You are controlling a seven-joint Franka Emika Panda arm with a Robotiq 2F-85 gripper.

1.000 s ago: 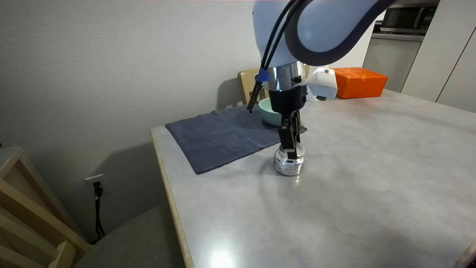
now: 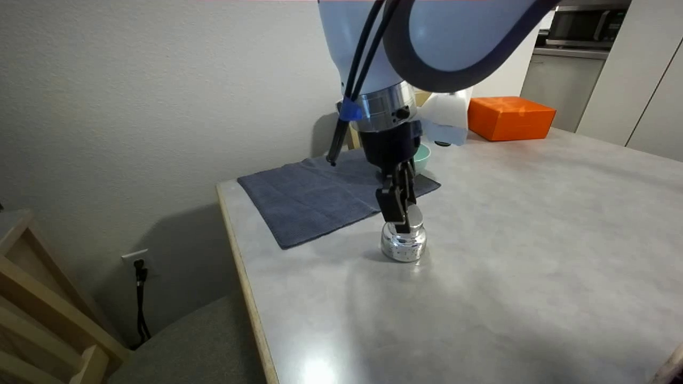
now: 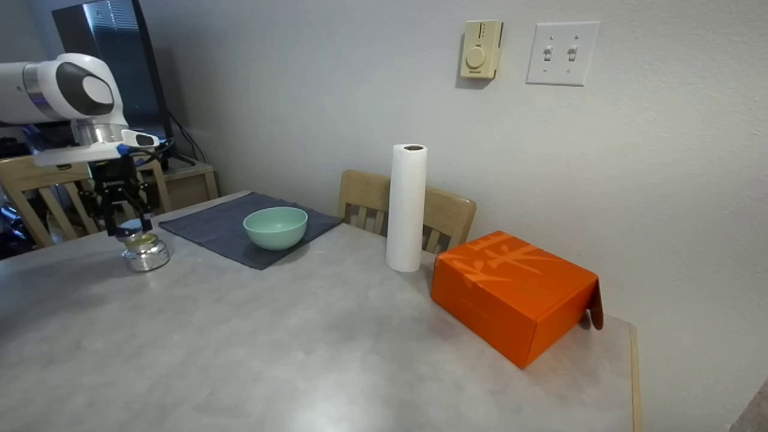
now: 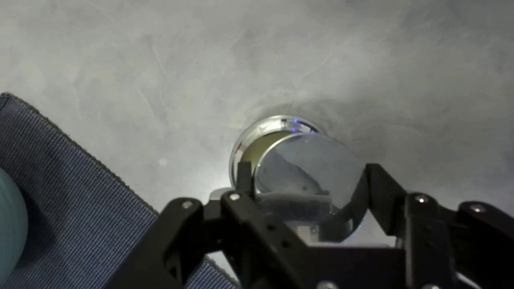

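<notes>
A small silver jar (image 2: pixel 403 244) stands upright on the table, slightly right of centre in exterior view 1. My gripper is shut on its round silver lid (image 4: pixel 313 166), one dark finger (image 4: pixel 244 178) at either side. The lid sits off-centre over the jar, so a crescent of yellowish inside (image 4: pixel 260 147) shows past its edge in the wrist view. In exterior view 2 the lid looks raised at one side above the jar (image 3: pixel 146 255). Whether it still touches the jar's rim I cannot tell.
A dark blue cloth (image 3: pixel 216 229) lies close by, with a mint green bowl (image 3: pixel 275 228) on it. Farther off stand a paper towel roll (image 3: pixel 407 209) and an orange box (image 3: pixel 515 288). Much of the grey table (image 2: pixel 512 269) is bare.
In exterior view 1 my gripper has moved left and slightly nearer the camera. The jar has shifted the same way, and its lid now stands higher over it.
</notes>
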